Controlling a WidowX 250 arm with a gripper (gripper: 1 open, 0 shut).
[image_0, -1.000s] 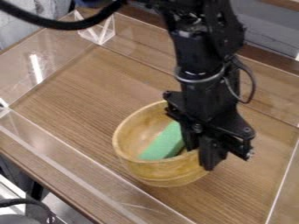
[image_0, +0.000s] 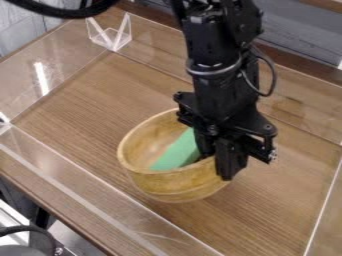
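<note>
A tan wooden bowl (image_0: 160, 178) with a green object (image_0: 178, 150) inside stands in the middle of the wooden surface. The black arm comes down from the top, and its gripper (image_0: 217, 148) is at the bowl's right rim, shut on something there. The fingertips are partly hidden, so I cannot tell whether it grips the rim or the green object.
Bare wooden tabletop (image_0: 94, 120) lies to the left and right of the bowl. A clear plastic item (image_0: 111, 30) stands at the back left. Black cables show at the lower left edge.
My gripper and the bowl with the green object have moved slightly back and to the left, away from the front edge.
</note>
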